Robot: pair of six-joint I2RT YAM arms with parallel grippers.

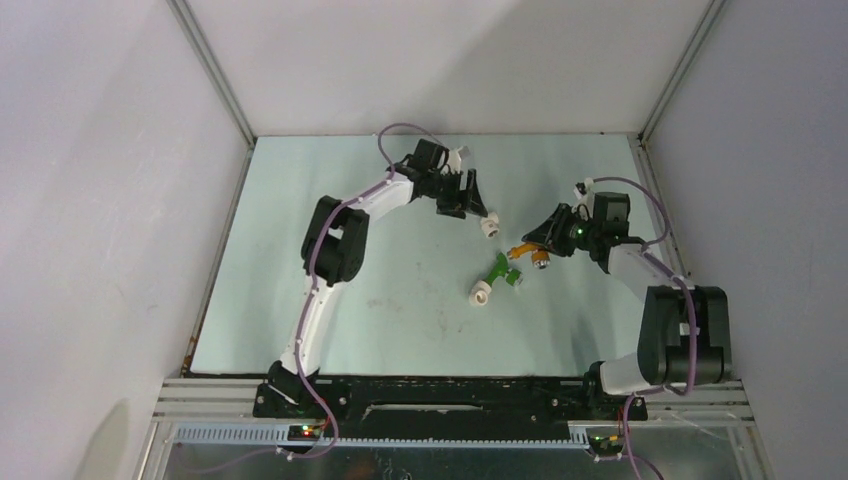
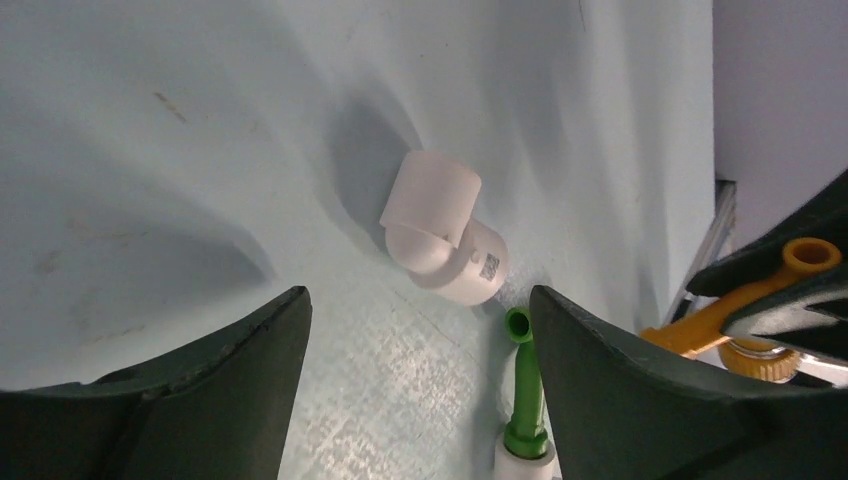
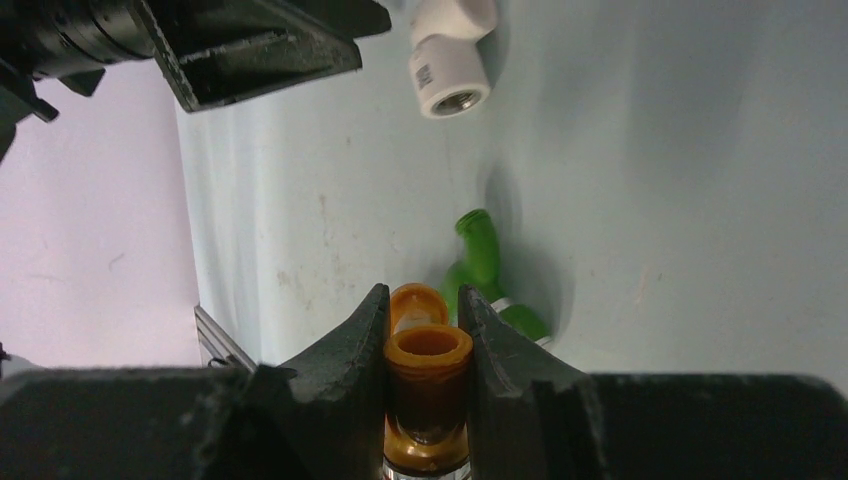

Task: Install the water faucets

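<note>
A white pipe elbow (image 1: 490, 224) (image 2: 445, 260) (image 3: 448, 75) lies on the board, just beyond the open fingertips of my left gripper (image 1: 462, 205). My right gripper (image 1: 540, 238) is shut on an orange faucet (image 1: 541, 258) (image 2: 702, 322) (image 3: 428, 382), held right of the elbow. Below them a green faucet (image 1: 499, 266) (image 2: 527, 395) (image 3: 480, 247) lies with its end at a second white fitting (image 1: 480, 293) (image 2: 523, 466).
The pale board (image 1: 270, 250) is clear on the left and along its back. Walls and metal rails (image 1: 210, 70) border the sides and back.
</note>
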